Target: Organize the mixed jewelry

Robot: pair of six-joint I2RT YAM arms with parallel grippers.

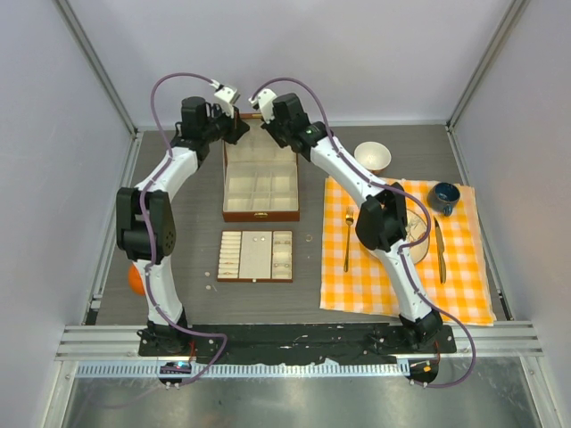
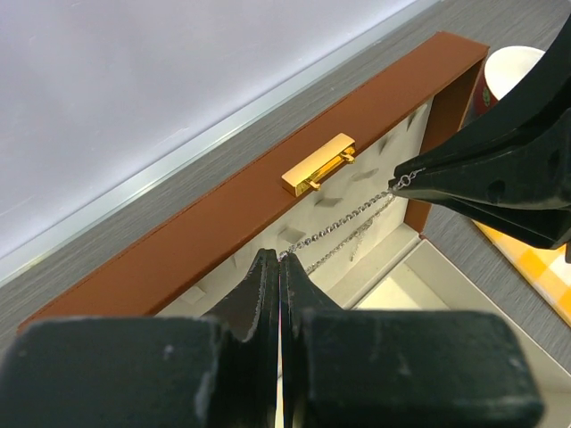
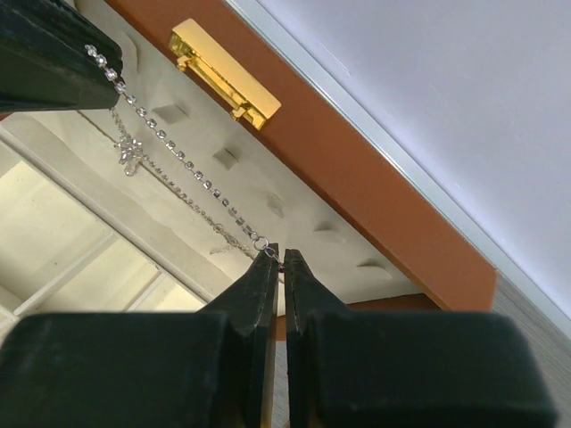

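Observation:
A silver chain necklace is strung between both grippers at the open lid of the jewelry box, near its gold latch. My left gripper is shut, with the chain running to its tips. My right gripper is shut on the other end of the chain. A second strand with a small pendant shows behind, against the white lid lining. The box's lower compartments look pale and mostly empty. A separate tray with small pieces in its sections lies below the box.
A checked cloth with a fork, knife, plate and dark mug covers the right side. A white bowl stands at the back right. An orange object lies at the left. A few small pieces lie loose on the table.

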